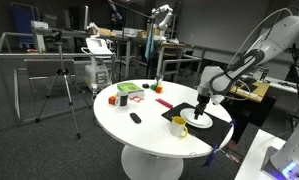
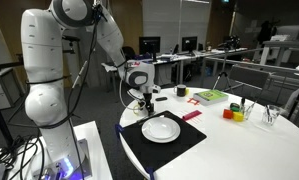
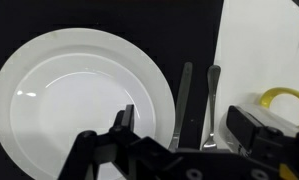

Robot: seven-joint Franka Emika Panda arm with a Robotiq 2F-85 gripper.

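A white plate (image 3: 81,98) lies on a black mat (image 3: 179,25), filling the left of the wrist view. To its right lie a knife (image 3: 182,95) and a fork (image 3: 212,95), side by side. My gripper is open above them, one finger over the plate's right edge and the other near the yellow mug (image 3: 286,97). Nothing is held between the fingers. From outside, the gripper (image 1: 202,106) hangs low over the plate (image 1: 197,118); the mug (image 1: 178,126) stands at the mat's edge. In the second exterior view the gripper (image 2: 149,115) is behind the plate (image 2: 161,128).
A green book (image 1: 128,87), a red object (image 1: 164,103) and a dark object (image 1: 135,118) lie elsewhere on the white round table (image 1: 154,145). Several small items stand toward its far side. The table's front left is mostly clear.
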